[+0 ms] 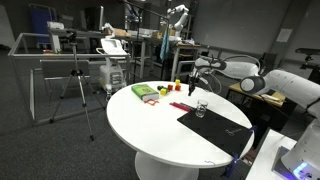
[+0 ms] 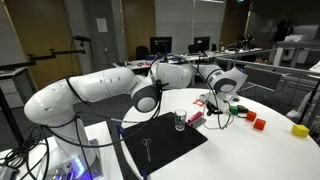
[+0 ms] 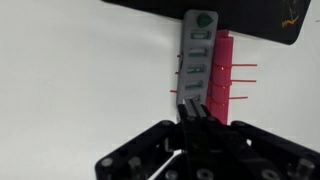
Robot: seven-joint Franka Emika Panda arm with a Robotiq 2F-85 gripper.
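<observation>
In the wrist view, a grey strip (image 3: 195, 62) with raised letters and a green mark at its far end lies on the white table. Along its right side runs a bright pink strip (image 3: 221, 75), with thin red lines reaching out across the table. My gripper is shut, its tips overlapping the near end of the grey strip in this view; nothing shows between them. From outside, the gripper (image 2: 212, 103) appears above the table, close to the pink strip (image 2: 196, 118). Contact with the strip cannot be told.
A black mat (image 1: 214, 131) with a clear cup (image 1: 201, 108) on it lies nearby. Scissors (image 2: 149, 149) rest on the mat. Toward the back are a green box (image 1: 145, 92) and several small coloured objects. The table's front left is bare.
</observation>
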